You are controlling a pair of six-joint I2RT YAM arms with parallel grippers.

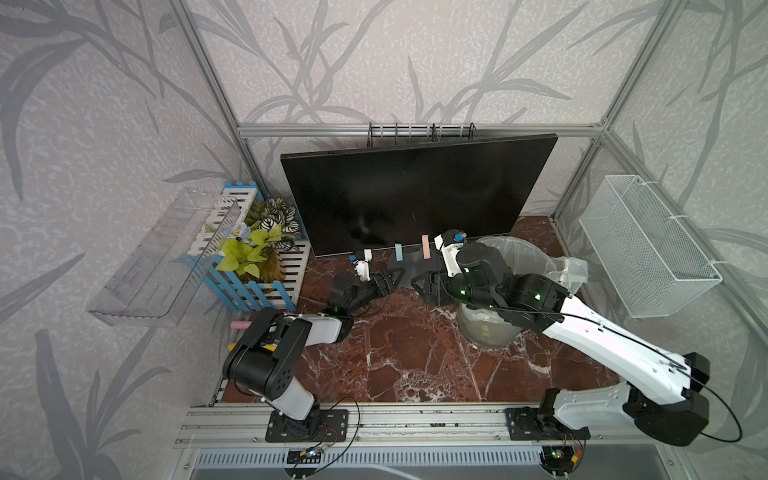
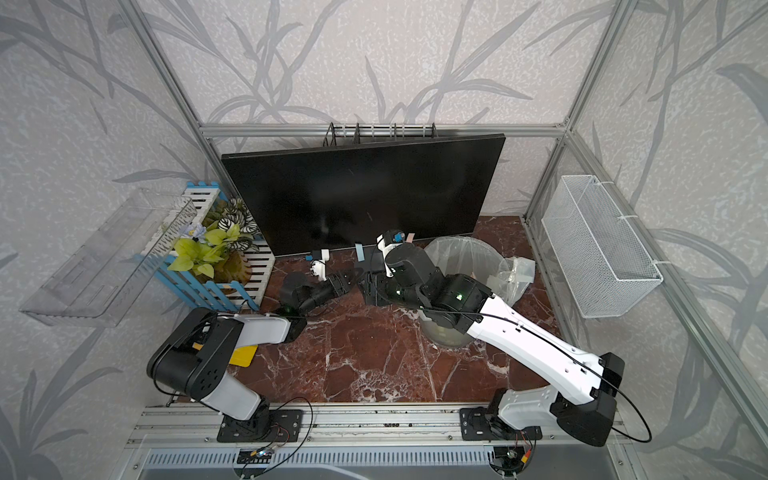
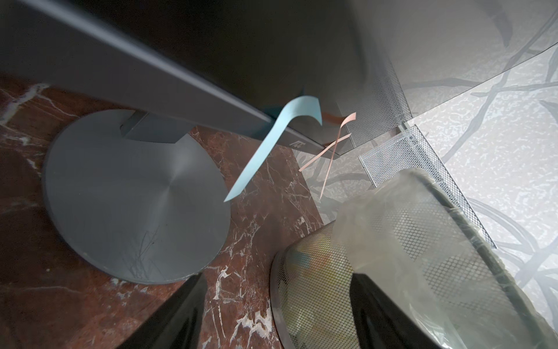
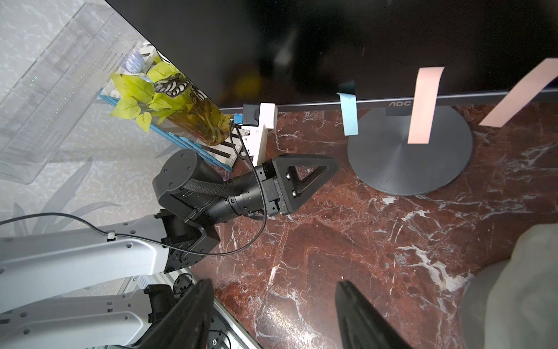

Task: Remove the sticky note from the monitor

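Note:
Three sticky notes hang from the bottom bezel of the black monitor (image 4: 325,58): a blue one (image 4: 348,114), a pink one (image 4: 426,104) by the logo, and a second pink one (image 4: 519,93) on the right. In the left wrist view the blue note (image 3: 261,148) curls outward, its lower end free. My left gripper points at the area below it, open, with nothing between its fingers. My right gripper is also open and empty, in front of the monitor's base. In the top left view, the right arm hides the right-hand pink note.
A bin with a plastic liner (image 1: 489,328) stands right of the monitor base (image 4: 407,168), beneath my right arm. Planters with foliage (image 1: 252,248) sit at the left. A white mesh basket (image 1: 648,248) hangs on the right. The front middle of the table is clear.

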